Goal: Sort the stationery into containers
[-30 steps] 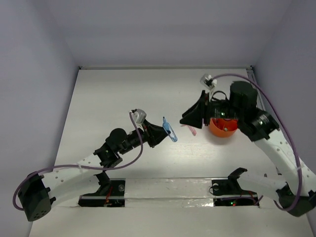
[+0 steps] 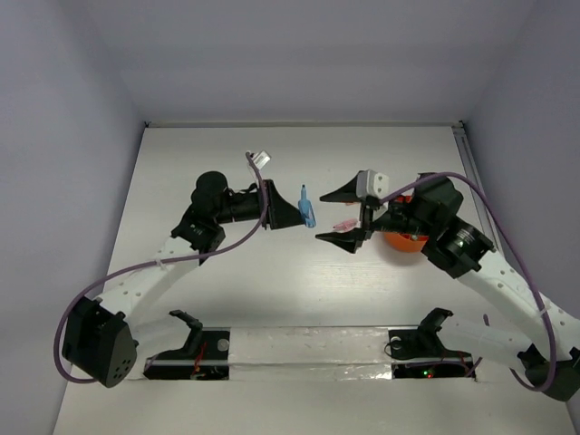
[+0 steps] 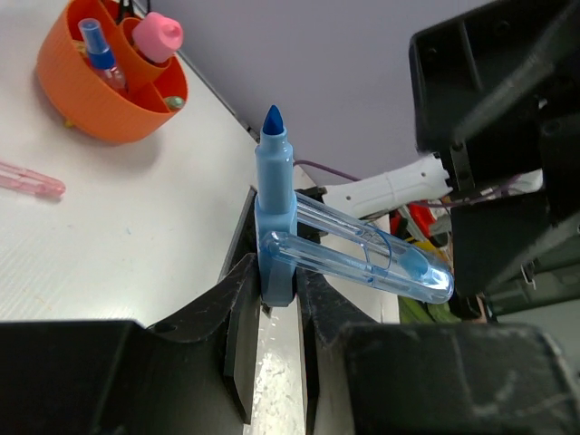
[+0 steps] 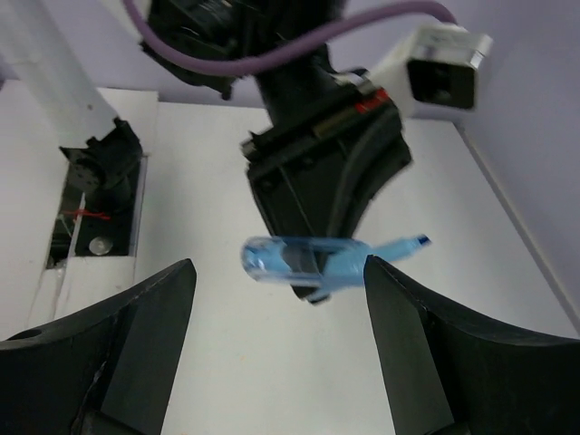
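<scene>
A light-blue marker point(image 2: 306, 207) with its clear cap folded alongside is pinched in my left gripper, dark blue tip upward in the left wrist view. My right gripper point(image 2: 337, 217) faces it from the right, open and empty, its two fingers spread on either side of the marker's line but apart from it. Through the right wrist view the blue marker point(image 4: 340, 262) appears blurred ahead of the fingers. An orange container point(image 3: 100, 86) holds a blue-capped bottle and a pink item. On the table lies a pink stationery piece point(image 3: 32, 180).
The orange container point(image 2: 404, 241) is partly hidden under the right arm in the top view. Both arms occupy the middle of the table; its left and back areas are clear. Grey walls stand at both sides.
The right gripper turned and came left toward the marker. The left gripper shifted slightly up the view, still gripping the marker, which now stands more upright in the picture.
</scene>
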